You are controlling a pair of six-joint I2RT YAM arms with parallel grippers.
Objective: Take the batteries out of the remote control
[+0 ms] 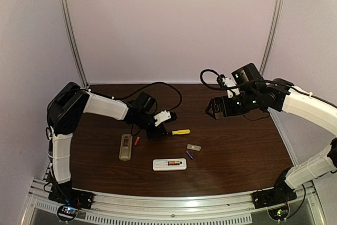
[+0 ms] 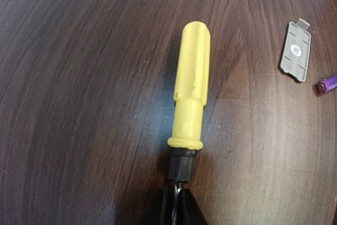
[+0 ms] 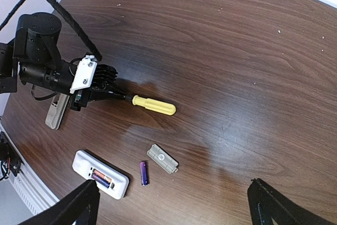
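Observation:
In the left wrist view, a yellow-handled screwdriver (image 2: pixel 190 85) points its metal shaft down between the fingers of my left gripper, which is shut on that shaft near the black collar. The handle lies on or very close to the table. A white remote (image 1: pixel 160 165) sits at the front middle with its compartment uncovered and one battery (image 1: pixel 174 163) inside. A purple battery (image 3: pixel 144 173) lies loose beside it, close to the grey battery cover (image 3: pixel 162 158). My right gripper hangs open and empty above the table at the right.
At the left lie a brown-grey remote (image 1: pixel 125 147) and a red battery (image 1: pixel 137 141), both near the left arm. The right half of the table is clear. Dark cables loop over both arms.

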